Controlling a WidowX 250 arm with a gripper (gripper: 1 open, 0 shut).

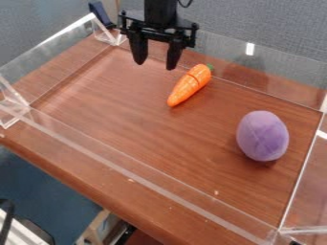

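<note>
My black gripper [156,55] hangs over the back of the wooden table, its two fingers apart with nothing visible between them. An orange toy carrot [189,86] lies diagonally on the table, below and to the right of the gripper. A purple egg-shaped toy [262,136] rests near the right side of the table.
Clear low walls [141,191] border the wooden tabletop [115,124] on its sides. The left and middle of the surface are bare. A grey wall stands behind the table.
</note>
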